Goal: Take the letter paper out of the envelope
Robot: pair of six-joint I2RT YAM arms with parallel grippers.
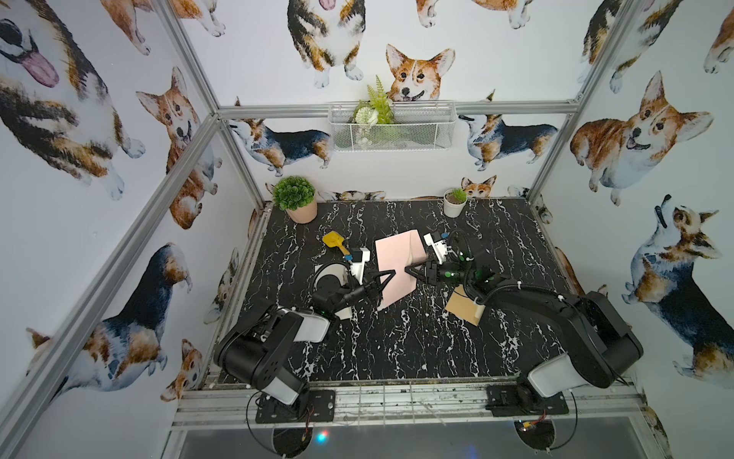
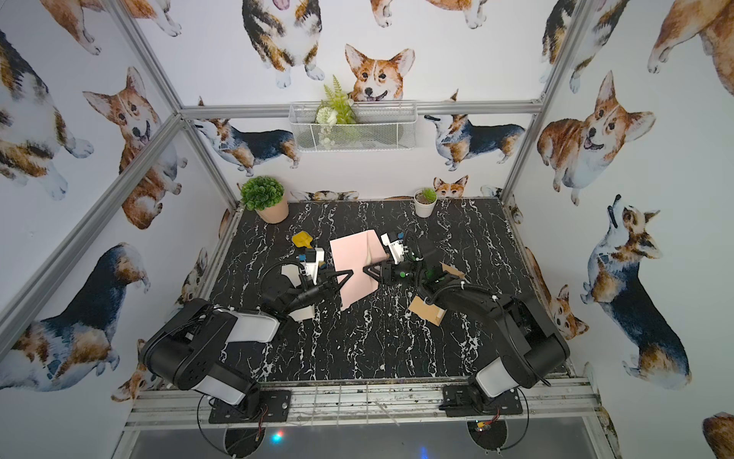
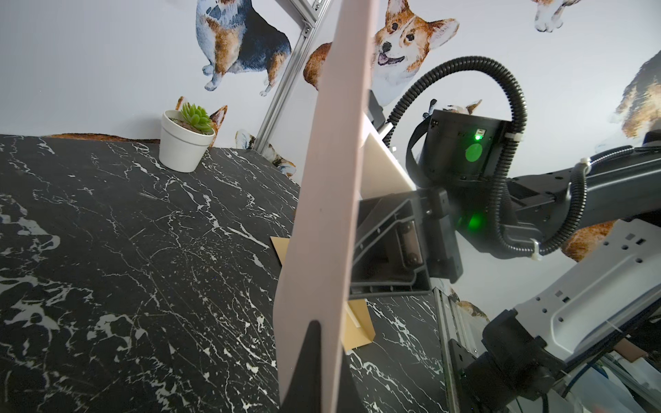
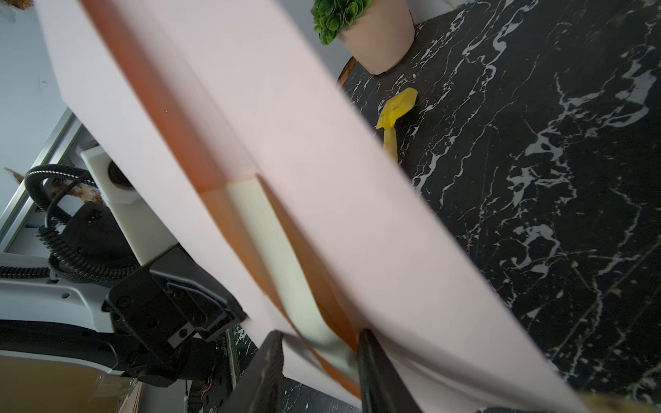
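Note:
The pink envelope [image 1: 395, 264] is held up off the table in the middle. My left gripper is shut on its edge, a finger on either face. In the right wrist view the mouth of the envelope gapes, showing an orange-shaded inside and the pale cream letter paper [image 4: 285, 268] within; the rest of that paper is hidden. At this mouth, my right gripper stands open, and the paper's lower end appears between its two fingers. Whether they touch it I cannot tell.
Tan cardboard-like pieces [image 1: 464, 306] lie under the right arm, and something white [image 2: 303, 312] lies under the left arm. A yellow scoop [image 1: 334, 240] and two potted plants [image 1: 296, 200] stand farther back. Bare table lies in front.

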